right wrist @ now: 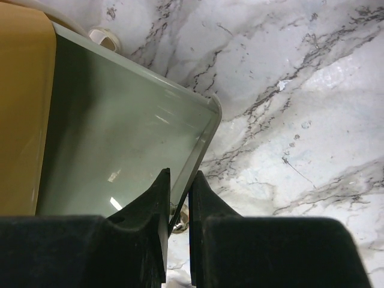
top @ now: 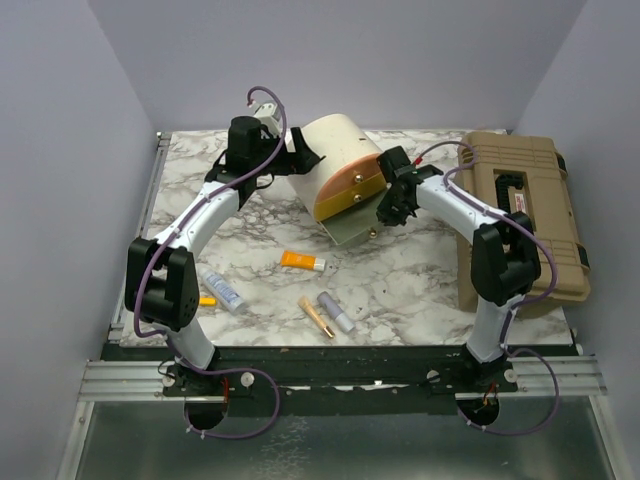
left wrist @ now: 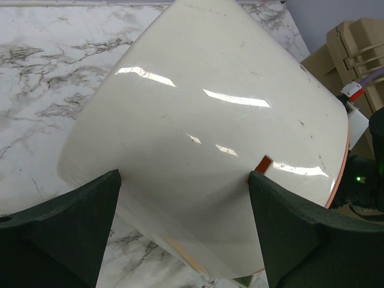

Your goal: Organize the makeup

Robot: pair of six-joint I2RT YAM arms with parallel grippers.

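A white rounded organizer with pink, yellow and green drawers sits at the back center. My left gripper is open against its top, the white lid filling the space between its fingers. My right gripper is shut on the wall of the pulled-out green drawer, beside its gold knob. The drawer is empty where visible. On the marble lie an orange tube, a blue-white bottle, a tan tube, a lilac tube and a small yellow item, partly hidden.
A tan hard case fills the right side of the table, under and beside my right arm. The front middle of the marble top has the tan and lilac tubes on it.
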